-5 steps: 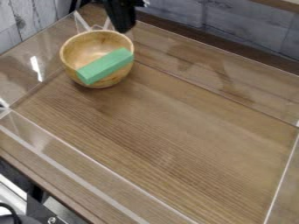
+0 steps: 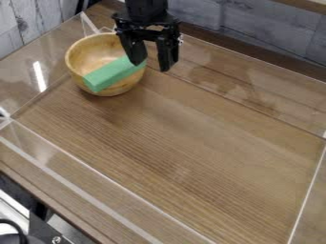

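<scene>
A wooden bowl (image 2: 97, 50) sits at the upper left of the table, with a green rectangular block (image 2: 114, 76) in it, tilted along its lower right. My black gripper (image 2: 147, 48) is over the bowl's right side, at and just beyond the rim, above and right of the block. It stands open, and I see nothing held in it.
The light wooden table (image 2: 204, 162) is bare to the right and in front. A dark cable or edge (image 2: 10, 233) shows at the lower left corner.
My gripper has come down and toward the front from the top edge to beside the bowl's right side. The bowl and green block look about where they were.
</scene>
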